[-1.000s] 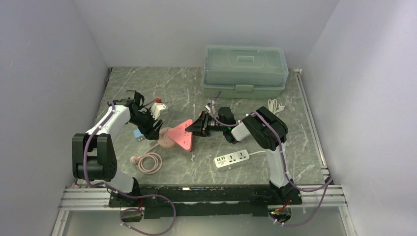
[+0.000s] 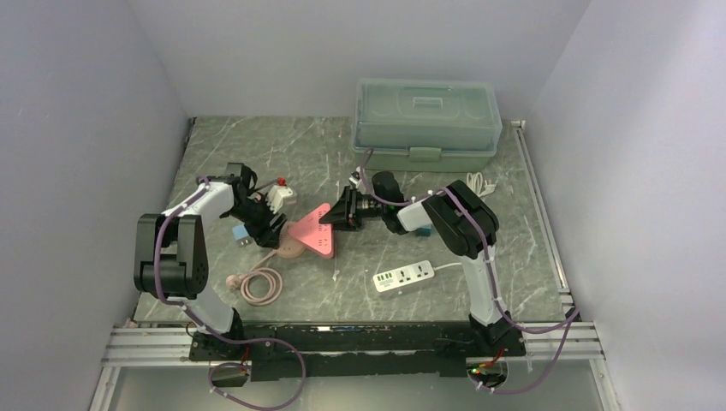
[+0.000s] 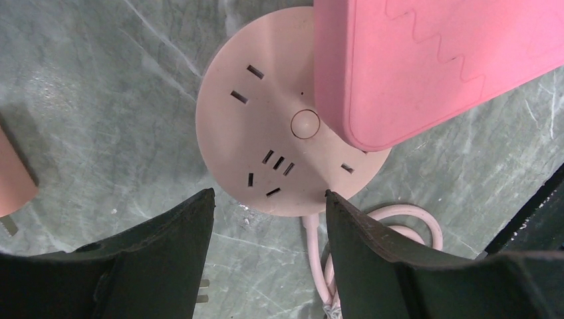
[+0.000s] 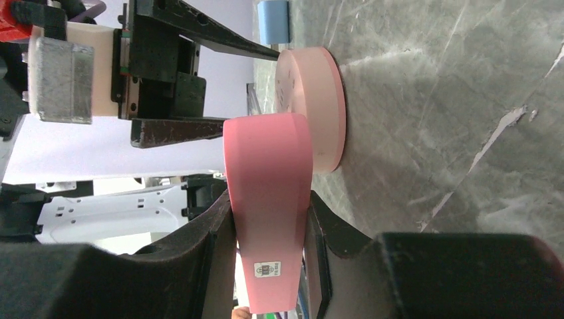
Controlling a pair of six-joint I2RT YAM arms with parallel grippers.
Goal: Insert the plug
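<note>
In the left wrist view, my left gripper is open over the edge of a round pink socket [image 3: 223, 133]; nothing is between its fingers. My right gripper is shut on a pink triangular socket block [image 4: 267, 173], which covers part of the round socket from above. A blue plug [image 2: 242, 235] lies to the left of the round socket, prongs showing. Close to the coil sits the pink plug [image 2: 233, 281] of a cable. At the left wrist view's edge, a cut-off pinkish piece [image 3: 12, 176] shows one metal prong.
The pink coiled cable [image 2: 263, 287] lies at front left. A white power strip [image 2: 403, 276] is at front right, with a large green lidded box [image 2: 426, 128] at the back. Bare tabletop shows between the triangular block and the white strip.
My left gripper has shifted slightly right and toward the front. The right gripper and its triangular block have moved a little to the left and back. Sockets and plugs on the table look unmoved.
</note>
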